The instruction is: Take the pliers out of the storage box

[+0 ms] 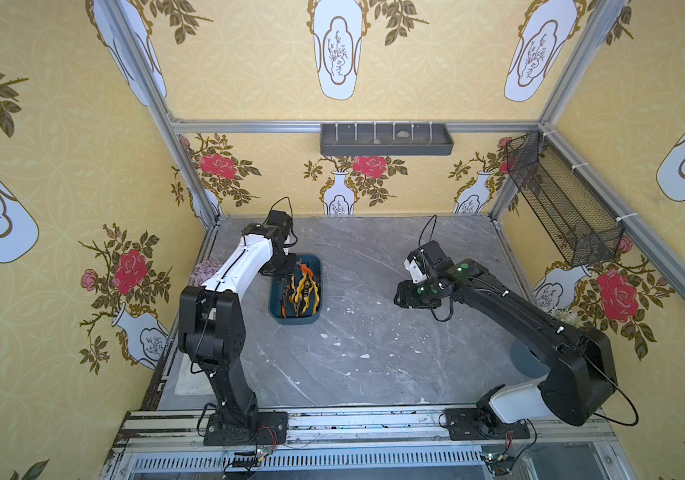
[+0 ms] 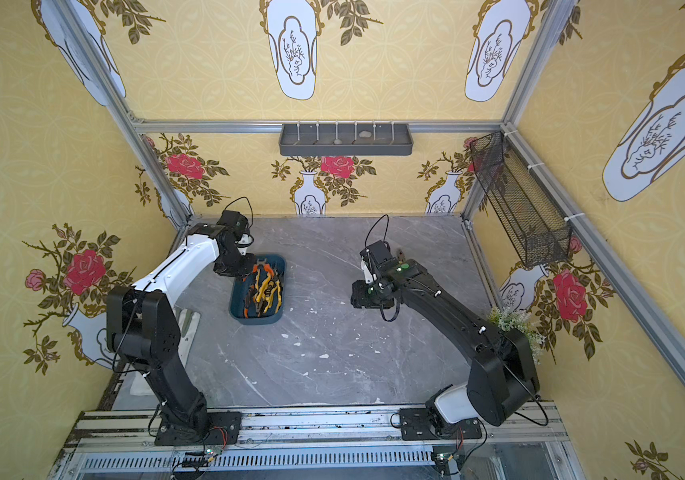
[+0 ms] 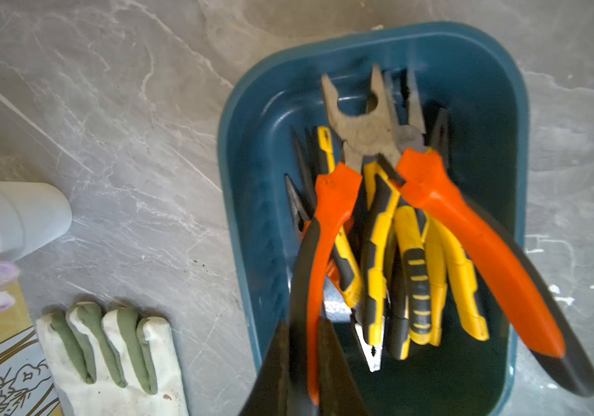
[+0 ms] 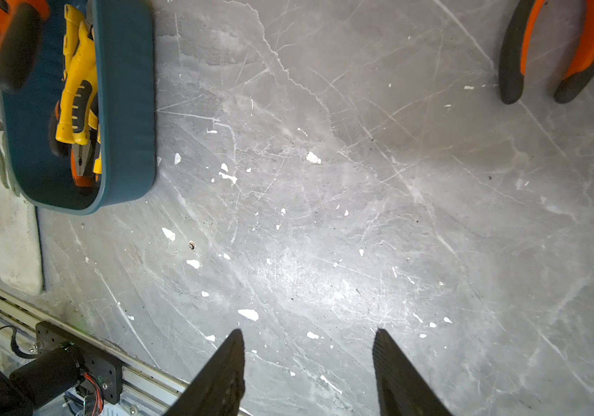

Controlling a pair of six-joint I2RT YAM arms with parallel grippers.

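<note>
In the left wrist view, orange-and-black pliers [image 3: 368, 138] are gripped by one handle, and my left gripper is shut on that handle. Their jaws point to the far end of the blue storage box [image 3: 233, 228], above the heap inside it. Several yellow-and-black pliers [image 3: 418, 284] lie in the box below. Over the middle of the table, my right gripper has its fingers apart with only bare table between them.
Orange-and-black handles of other pliers [image 4: 588, 48] lie on the table at the right wrist view's upper right. A white glove [image 3: 113, 360] and a white pot [image 3: 33, 215] sit left of the box. The table's middle is clear.
</note>
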